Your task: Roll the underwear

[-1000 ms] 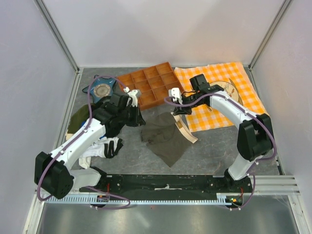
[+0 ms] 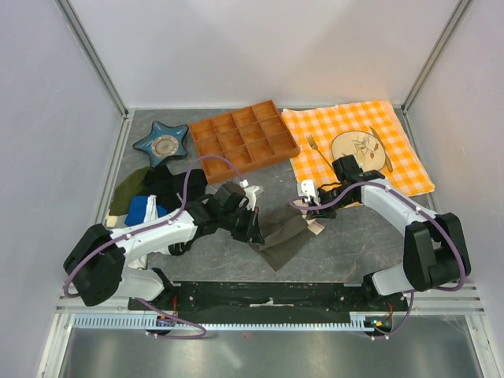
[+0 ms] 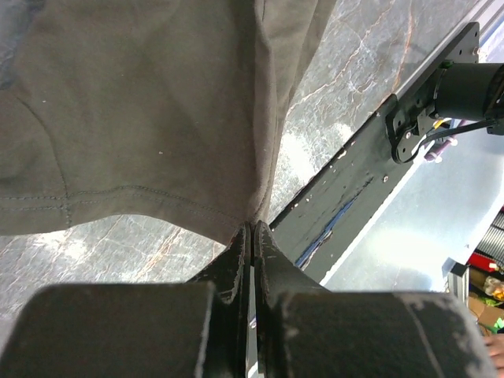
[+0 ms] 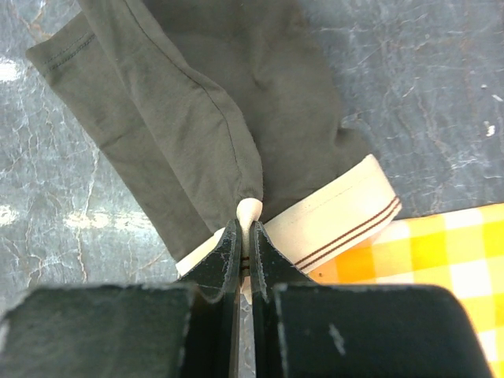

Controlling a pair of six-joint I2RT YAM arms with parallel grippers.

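The dark olive underwear (image 2: pixel 279 244) lies on the grey marble table with a long fold along it. My left gripper is shut at the fold's near end, at the cloth's edge; whether fabric is between its fingers is hard to tell. My right gripper is shut on the cream waistband (image 4: pixel 331 213) with dark stripes, pinched at the other end of the folded strip.
An orange checked cloth (image 2: pixel 307 122) with a plate and cutlery is at back right. A wooden compartment box (image 2: pixel 236 138), a blue star dish (image 2: pixel 146 142) and a pile of clothes (image 2: pixel 130 189) occupy the back and left.
Both grippers have moved toward the front and right, the left one further. The underwear's top part has been folded over into a long strip between them.
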